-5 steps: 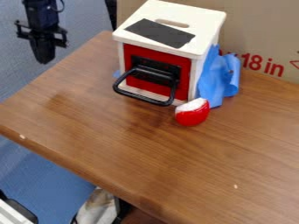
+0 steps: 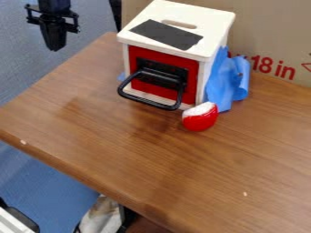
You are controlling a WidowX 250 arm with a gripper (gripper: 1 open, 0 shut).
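Note:
My black gripper (image 2: pixel 54 33) hangs at the top left of the camera view, above the grey area beyond the table; whether it is open or shut is unclear. A white and red box (image 2: pixel 177 30) with a black bar handle (image 2: pixel 151 102) on its front stands at the back of the wooden table. A red and white round object (image 2: pixel 201 119) lies at the box's front right corner. A blue cloth (image 2: pixel 230 82) lies bunched along the box's right side.
A cardboard panel (image 2: pixel 274 32) stands behind the box. The front and right of the table (image 2: pixel 145 173) are clear. The table's left edge runs diagonally down to the bottom.
My gripper has moved slightly right and up from where it was. The box, cloth and round object have not visibly moved.

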